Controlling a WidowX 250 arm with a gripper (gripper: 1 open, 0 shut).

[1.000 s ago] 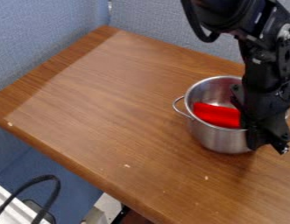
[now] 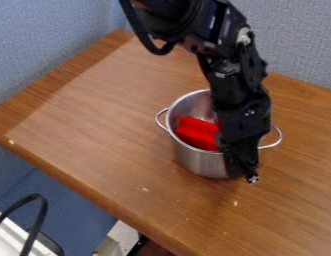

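Note:
A steel pot [image 2: 192, 158] with two loop handles stands on the wooden table [image 2: 88, 120], with a red cylindrical object [image 2: 195, 132] lying inside it. My black gripper [image 2: 245, 168] is down at the pot's right front side, over its rim and wall, hiding part of both. I cannot see clearly what, if anything, is between its fingers; it looks shut.
The table is clear to the left and right of the pot. Its left edge drops to a blue floor area with a black cable [image 2: 40, 218] and white items at the lower left. Blue padded walls stand behind.
The gripper and the pot with the red object inside have moved left across the table, away from the right edge of the view.

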